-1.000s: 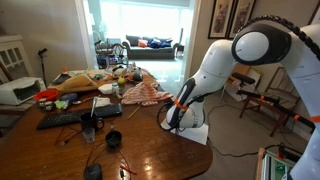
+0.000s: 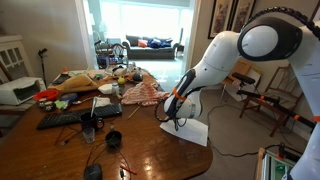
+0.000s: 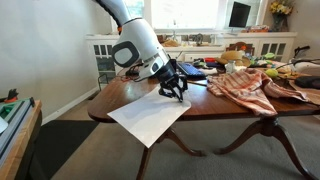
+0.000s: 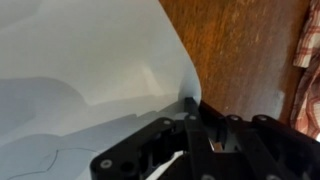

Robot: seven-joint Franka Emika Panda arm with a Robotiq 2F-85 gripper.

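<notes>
A large white sheet of paper (image 3: 148, 116) lies at the table's edge, with much of it hanging over the side. My gripper (image 3: 182, 94) is low over the tabletop and shut on the sheet's corner. From the wrist, the paper (image 4: 90, 70) fills the left side and curls up where it meets the fingertips (image 4: 192, 106). A thin dark line crosses its lower left. In exterior view 1, the sheet (image 2: 188, 137) shows under and beside the gripper (image 2: 178, 123), at the table's right edge; the fingers are too small to make out there.
A red checked cloth (image 3: 243, 90) lies on the table near the gripper. A black keyboard (image 2: 62, 118), a dark mug (image 2: 88, 123), a black cup (image 2: 113, 138) and cables occupy the table's left. Various items crowd the far end. The near middle is mostly bare wood.
The paper has shifted slightly toward the near side, and more of its white surface shows below the gripper. The upper arm has shifted a little. The other tabletop objects look unmoved.
</notes>
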